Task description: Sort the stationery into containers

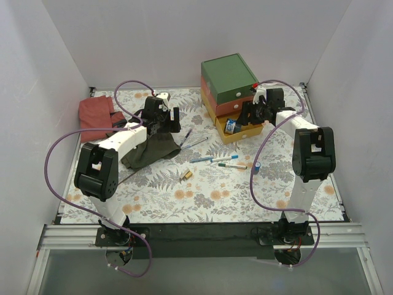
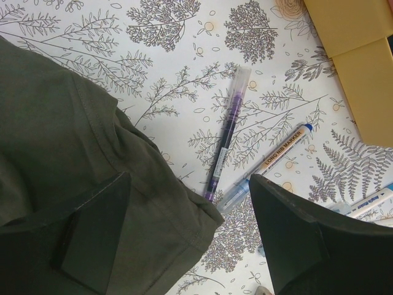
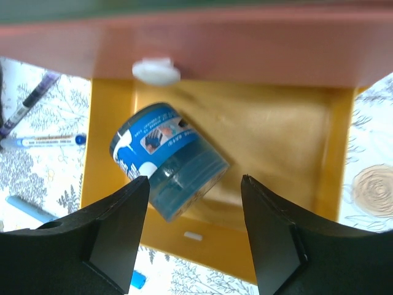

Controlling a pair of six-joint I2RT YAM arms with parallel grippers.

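A blue-labelled jar (image 3: 166,153) lies tilted inside the open yellow drawer (image 3: 276,141), toward its left side. Above that drawer my right gripper is open, its fingers apart, and the jar is not clamped between them. The drawer belongs to a chest with a green top (image 1: 230,77). Over the dark green cloth (image 2: 55,141) hangs my left gripper, open and empty. Near the cloth's edge lie a purple pen (image 2: 226,132) and a long-nib marker (image 2: 279,150). More markers (image 1: 224,158) rest right of the table's middle.
A small blue-topped object (image 1: 257,166) stands to the right of the markers, and a yellowish piece (image 1: 186,175) lies near the middle. Red cloth (image 1: 95,117) is bunched at the far left. The front of the table is clear.
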